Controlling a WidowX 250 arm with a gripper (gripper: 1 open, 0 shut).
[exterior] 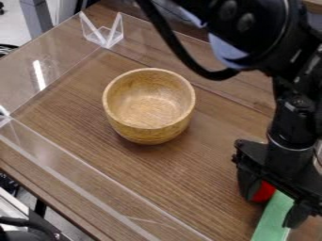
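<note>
At the lower right my black gripper [269, 188] is down over a red object [262, 193], which is mostly hidden behind its fingers. A green strip-like object [272, 224] lies beneath and in front of the gripper, running toward the bottom edge. Whether the fingers are closed on the red object cannot be told. A wooden bowl [149, 106] stands upright at the centre left, apart from the gripper.
Clear plastic pieces [104, 30] stand at the back left, with transparent strips along the table's left side. The wooden table [151, 184] is bare between the bowl and the front edge.
</note>
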